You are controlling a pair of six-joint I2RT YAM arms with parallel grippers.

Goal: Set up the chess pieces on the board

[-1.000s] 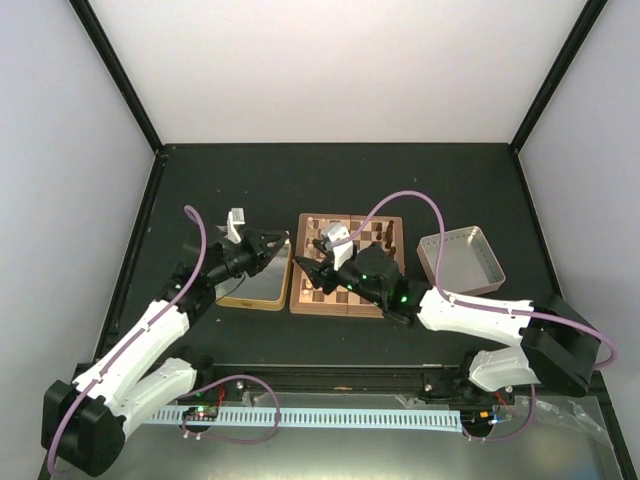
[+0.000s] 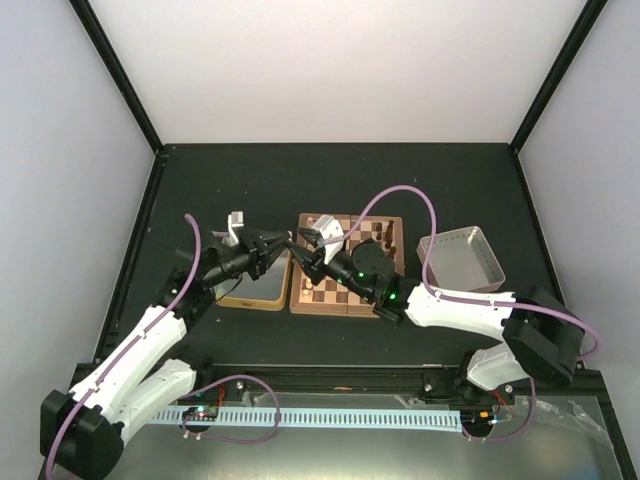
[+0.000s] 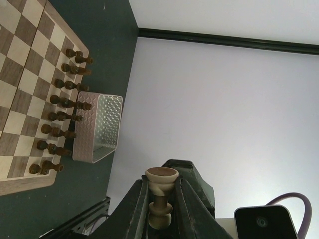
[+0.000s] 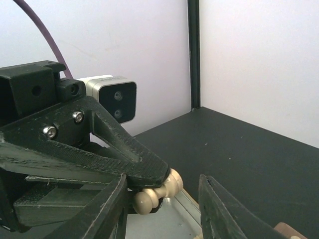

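My left gripper is shut on a light wooden chess piece (image 3: 161, 180), which stands out past its fingertips in the left wrist view. In the top view the left gripper (image 2: 286, 238) and my right gripper (image 2: 298, 240) meet above the left edge of the chessboard (image 2: 345, 308). The right wrist view shows the right gripper part open, its fingers on either side of the light piece (image 4: 170, 185); a gap shows to the right finger. Dark pieces (image 3: 65, 102) stand in two rows along one side of the board.
A yellow-rimmed tray (image 2: 250, 304) lies left of the board, partly beneath the left arm. On the right is a pale pink basket (image 2: 466, 258), seemingly empty. Dark table (image 2: 300, 180) behind the board is clear. Both arms are close together over the board's left side.
My right gripper has moved left and slightly up in the top view, to the left gripper's tip. The left gripper has shifted only slightly, still with the light piece.
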